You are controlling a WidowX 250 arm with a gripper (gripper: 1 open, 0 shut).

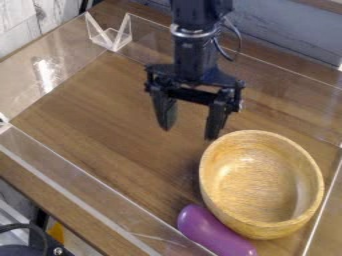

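The black gripper (190, 118) hangs over the middle of the wooden table, just behind and to the left of a wooden bowl (258, 210), with its two fingers spread open and nothing seen between them. A purple elongated object (214, 228), perhaps an eggplant, lies on the table at the bowl's lower left. The bowl looks empty.
The left and central table (94, 130) is bare wood. A clear plastic piece (110, 35) stands at the back left, near transparent side panels. A pale wall runs along the back. Dark cables or hardware sit at the bottom left corner.
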